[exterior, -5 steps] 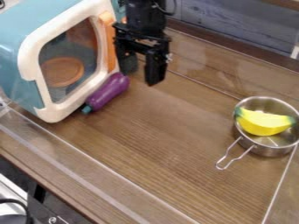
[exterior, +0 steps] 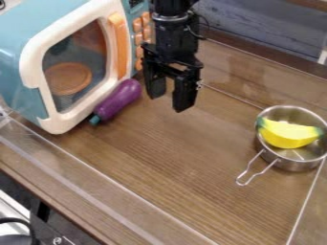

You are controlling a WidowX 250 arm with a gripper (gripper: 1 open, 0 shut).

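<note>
My black gripper (exterior: 170,92) stands open above the wooden counter, just to the right of the toy microwave. A purple eggplant (exterior: 120,99) lies beside the microwave's front, below and left of my gripper. The teal-and-white toy microwave (exterior: 53,111) fills the upper left, its door window showing an orange disc inside. On the right, a metal pot (exterior: 297,160) with a wire handle holds a yellow banana (exterior: 289,134).
The counter (exterior: 166,172) is clear in the middle and front. A grey wooden wall (exterior: 262,33) runs along the back. A dark gap with a white object lies at the lower left.
Over the last second my gripper has moved down toward the counter, ending a little right of the eggplant. The other things have not moved.
</note>
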